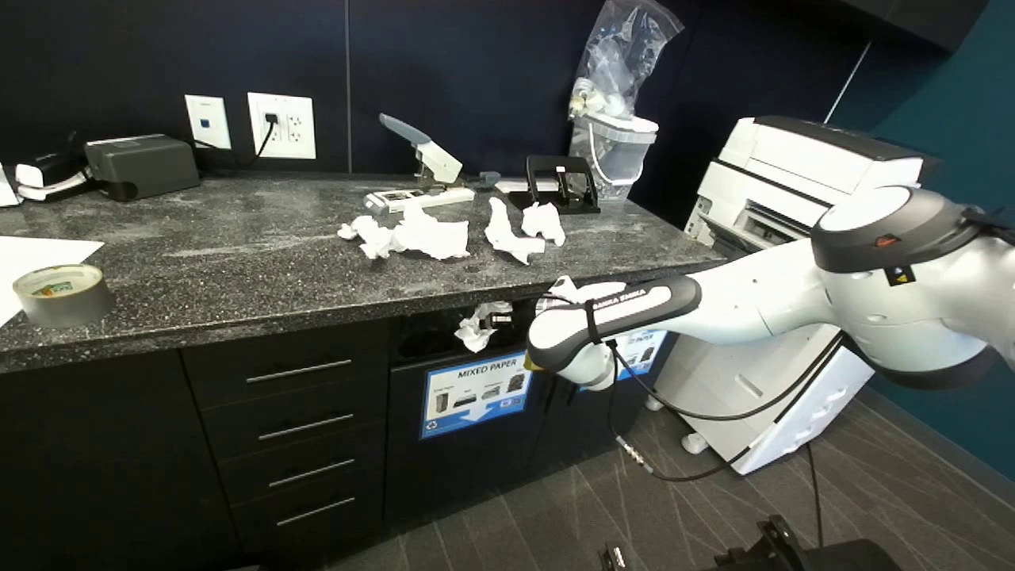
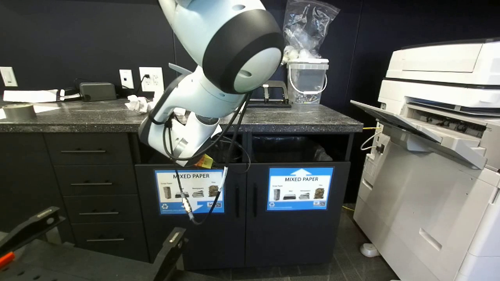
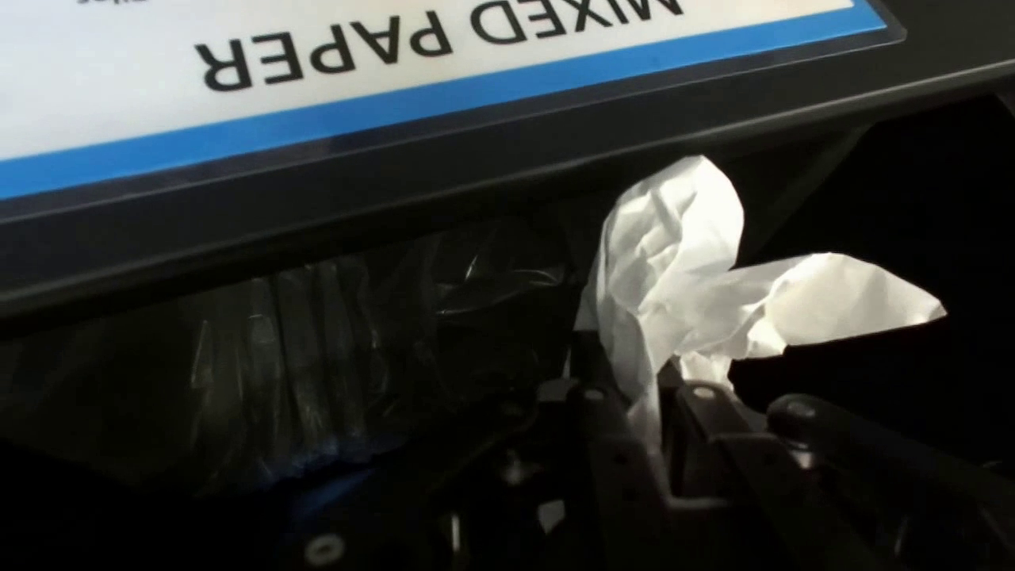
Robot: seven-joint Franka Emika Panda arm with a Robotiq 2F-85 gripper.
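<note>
Crumpled white paper [image 3: 666, 276] sticks out from between the fingers of my gripper, which is shut on it. In exterior view 1 the held paper [image 1: 475, 329] shows at the opening of the left mixed paper bin [image 1: 438, 419], below the counter's edge. The wrist view has the bin's front panel [image 3: 476, 143] across the top and a dark clear liner [image 3: 314, 362] beside the paper. Exterior view 2 has the arm in front of the gripper, so its fingers and the paper are hidden there.
Several crumpled papers [image 1: 433, 233] lie on the dark counter [image 1: 238, 262] near a stapler [image 1: 433, 162] and hole punch [image 1: 563, 185]. A tape roll [image 1: 63, 295] sits at the left. The right bin [image 2: 300, 234] has an open top; a printer [image 2: 431, 187] stands beyond it.
</note>
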